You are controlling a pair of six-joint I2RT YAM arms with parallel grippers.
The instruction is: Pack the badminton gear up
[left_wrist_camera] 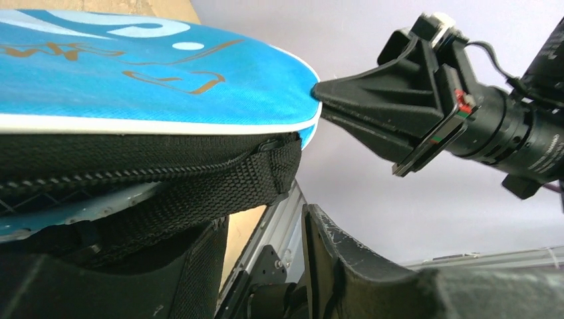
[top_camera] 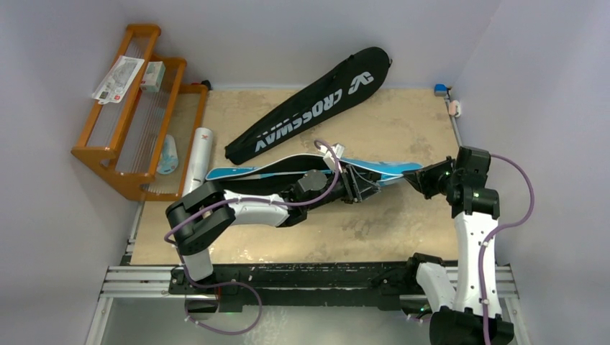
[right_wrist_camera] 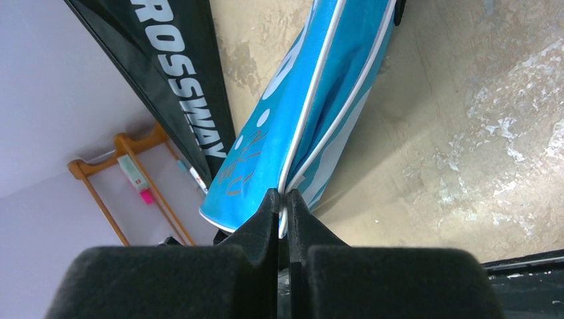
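A blue racket bag [top_camera: 403,169] with white piping and a black inside lies unzipped across the middle of the table. My right gripper is shut on the bag's edge at its right end, where the two piped sides come together. Close to that end, my left gripper stands open with nothing between its fingers. A black mesh strip [left_wrist_camera: 279,166] hangs just above its left finger. Inside the opening, part of a blue racket frame [left_wrist_camera: 86,206] shows; the rest is hidden. Behind, a closed black CROSSWAY bag [top_camera: 309,104] leans against the wall.
At the left stands a wooden tiered shelf [top_camera: 147,118] holding a flat packet and a small box. A white tube [top_camera: 198,159] leans beside it. The table's front is clear, and a small blue item and a white one sit at the back right corner.
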